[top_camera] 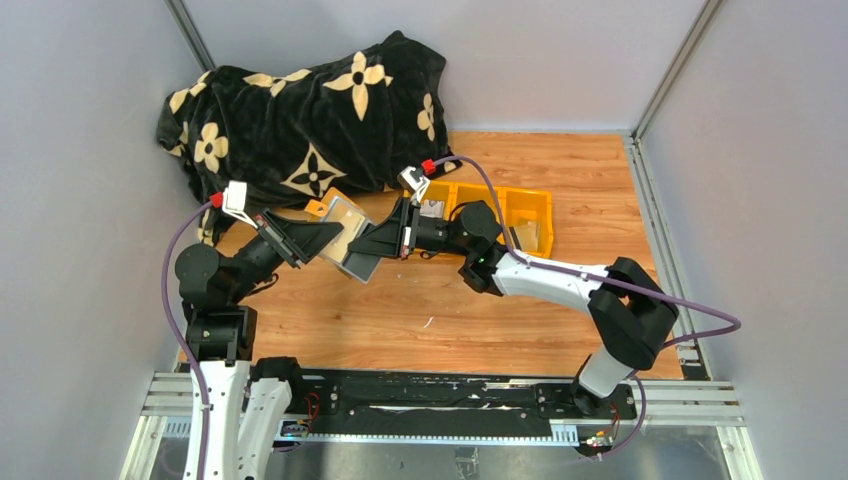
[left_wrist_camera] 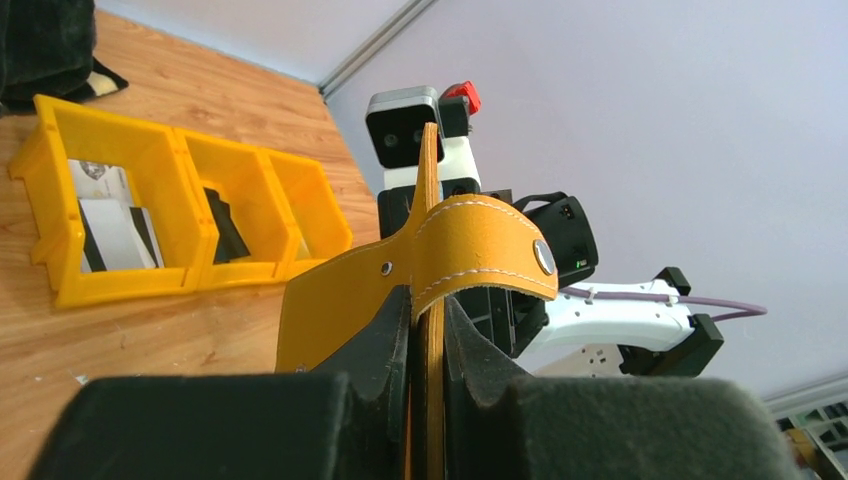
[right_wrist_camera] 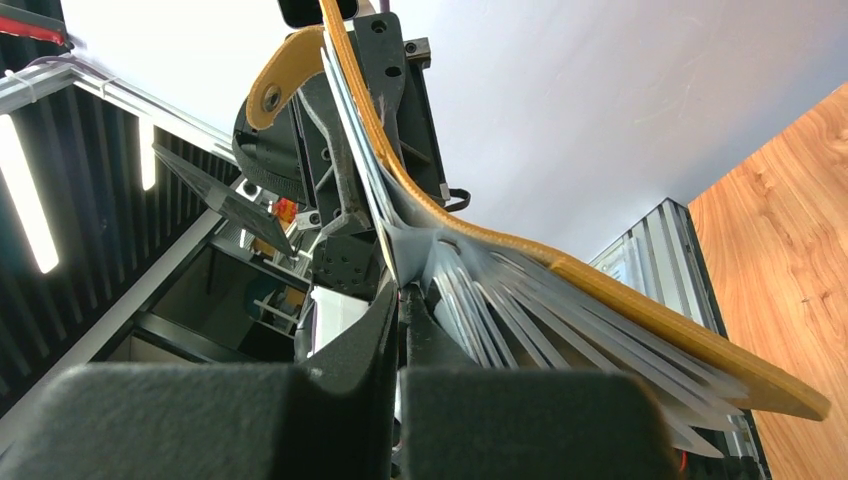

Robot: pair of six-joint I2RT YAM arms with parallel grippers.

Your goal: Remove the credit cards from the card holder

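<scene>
The yellow leather card holder is held upright between the fingers of my left gripper, its snap strap folded over near the top. In the right wrist view the holder fans open, with clear sleeves and cards along its inner side. My right gripper is shut with its fingertips at the edge of the sleeves; whether anything thin is between them cannot be told. From the top, both grippers meet at the holder.
A yellow three-compartment bin holds cards and dark flat items, behind my right arm. A black patterned blanket covers the back left. The front of the wooden table is clear.
</scene>
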